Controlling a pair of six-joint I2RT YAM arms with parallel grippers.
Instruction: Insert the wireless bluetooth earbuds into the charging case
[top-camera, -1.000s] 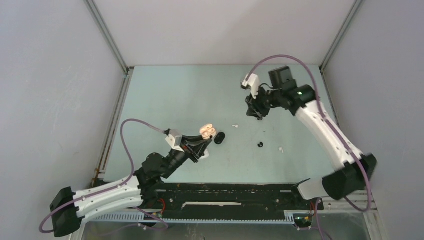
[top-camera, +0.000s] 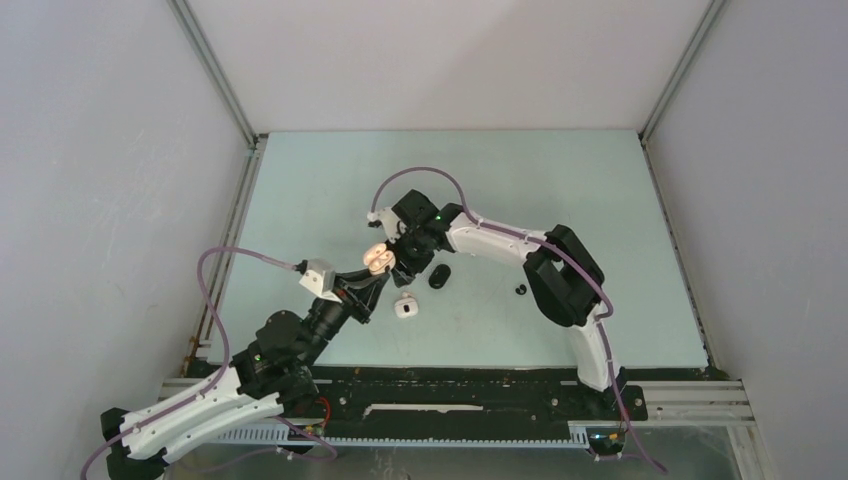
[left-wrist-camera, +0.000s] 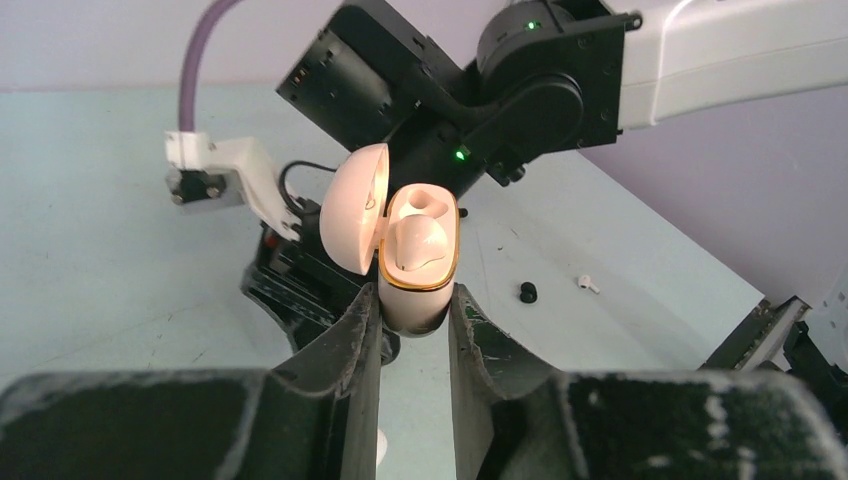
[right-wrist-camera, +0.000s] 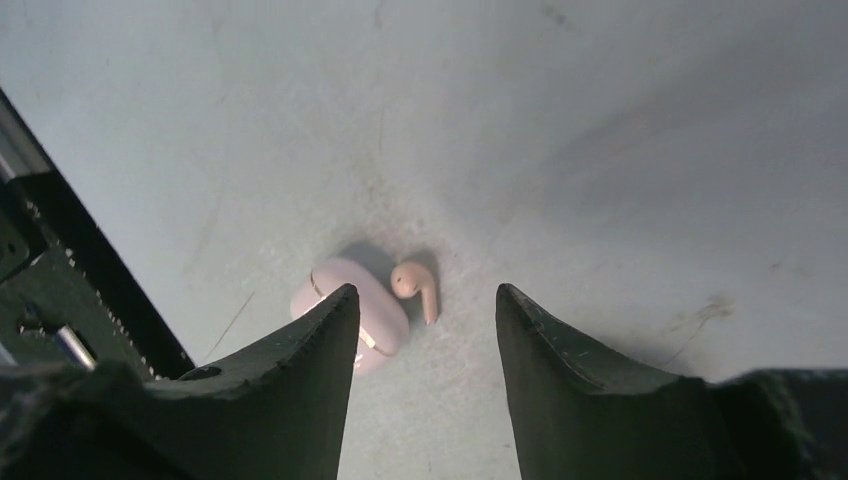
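Note:
My left gripper is shut on a pinkish-white charging case (left-wrist-camera: 418, 236), which is held up off the table. Its lid stands open on the left and hollows show in its body; I see one earbud there. Fingers apart and empty, my right gripper points down at the table. Below and between those fingers, a small peach-pink earbud (right-wrist-camera: 413, 281) lies with its stem out, beside a closed white case (right-wrist-camera: 372, 318). From above, the right gripper (top-camera: 403, 277) is close to the held case (top-camera: 378, 259), and the white case (top-camera: 406, 307) lies just in front.
A black case (top-camera: 440, 277) rests right of the right gripper. Farther right lies one small black earbud (top-camera: 521, 289). A white earbud (left-wrist-camera: 587, 284) shows on the table in the left wrist view. The far side of the table (top-camera: 320, 190) is clear.
My right arm has swept left across the table, from the right side to beside the held case. The left gripper shifted left with its case.

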